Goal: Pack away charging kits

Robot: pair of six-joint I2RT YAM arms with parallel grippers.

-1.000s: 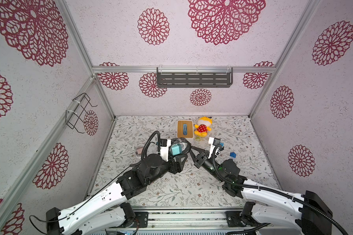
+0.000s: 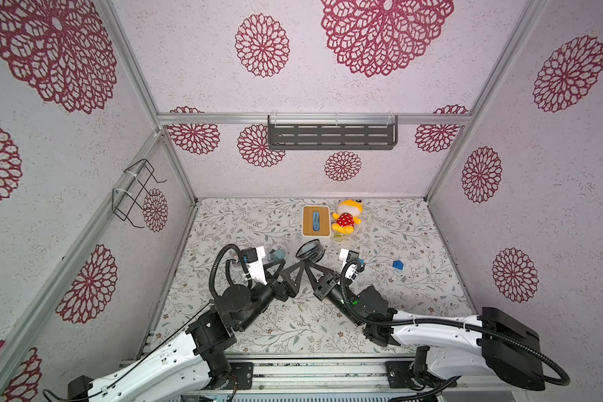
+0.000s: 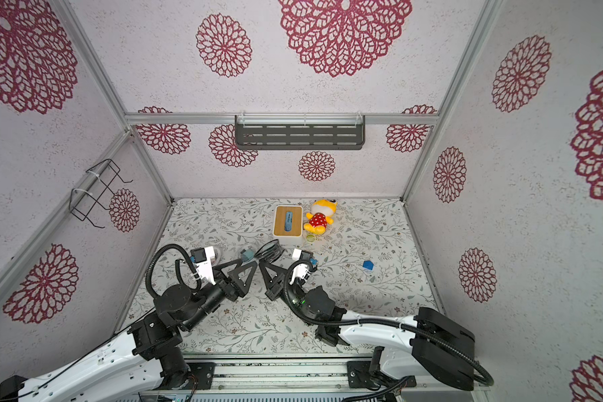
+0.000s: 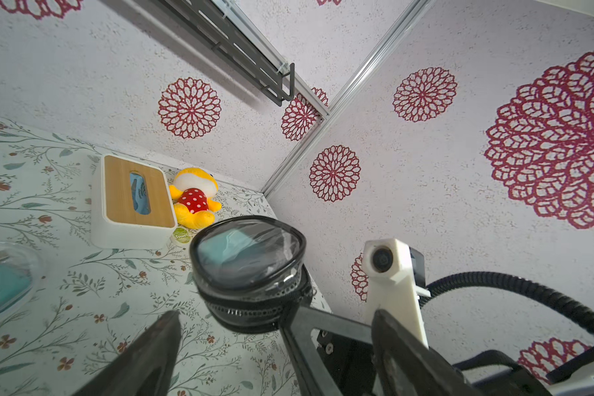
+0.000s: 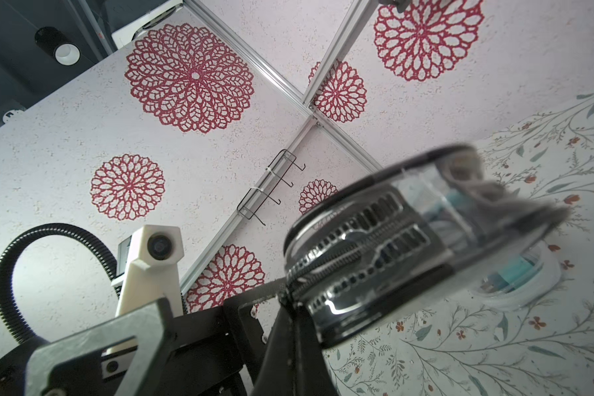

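A round clear pouch with black trim and a zipper [image 4: 247, 264] is up off the table. My right gripper is shut on its edge. Something teal shows through the clear face. The zipper side [image 5: 363, 247] looks closed, though blurred. Close by, my left gripper [image 3: 240, 263] is part open with its fingers [image 4: 145, 363] moving and blurred, the pouch just beyond them and not gripped. On the table lies a second clear round case with a teal item in it, also visible in the right wrist view.
At the back stands a white box with a wooden top [image 2: 307, 231] and a slot showing blue. Beside it lies a yellow plush toy [image 2: 345, 217]. A blue object [image 2: 398, 264] sits to the right. A dark shelf [image 2: 331, 137] is fixed to the back wall. The table's front is mostly bare.
The pouch has tilted, turning its face aside. My left gripper has moved to the left and off the pouch, and the right one has shifted left with the pouch at its tips.
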